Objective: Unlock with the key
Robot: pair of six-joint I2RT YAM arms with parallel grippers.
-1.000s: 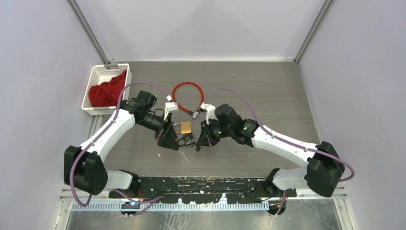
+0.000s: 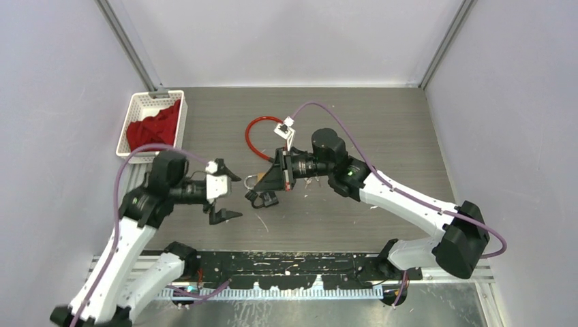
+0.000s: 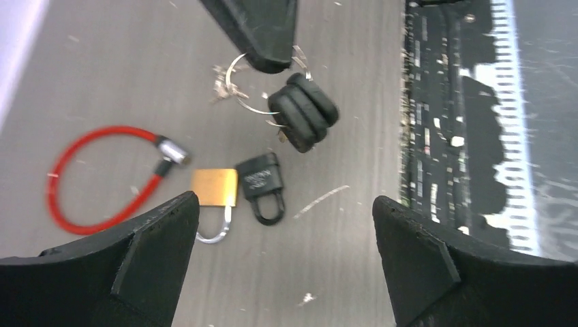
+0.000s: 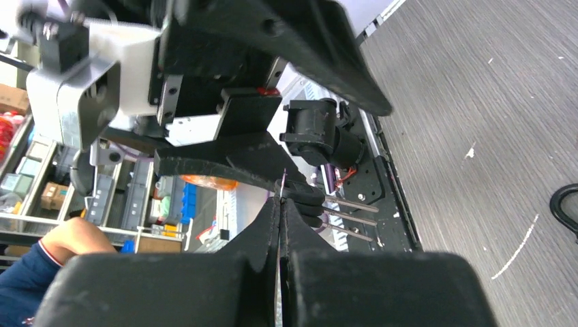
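My right gripper point(image 2: 262, 187) is shut on a thin metal key ring point(image 3: 235, 88), over the middle of the table. From the ring hang several black-headed keys; in the right wrist view their metal blades point(image 4: 351, 216) point away to the right. Left of them, my left gripper point(image 2: 238, 197) is wide open and empty, its fingers facing the keys. Below on the table lie a brass padlock point(image 3: 215, 187) and a black padlock point(image 3: 259, 176), side by side with their shackles toward the left gripper. Which key fits which lock cannot be seen.
A red cable lock point(image 2: 249, 133) is looped on the table behind the padlocks. At the back left stands a white basket point(image 2: 124, 144) with red cloth point(image 2: 155, 127) inside. The table's right half is mostly bare beyond the right arm.
The left gripper has drawn back leftward from the right gripper and its fingers now stand wide. My right gripper has moved left and toward the back, with the ring and keys now showing at its tip.
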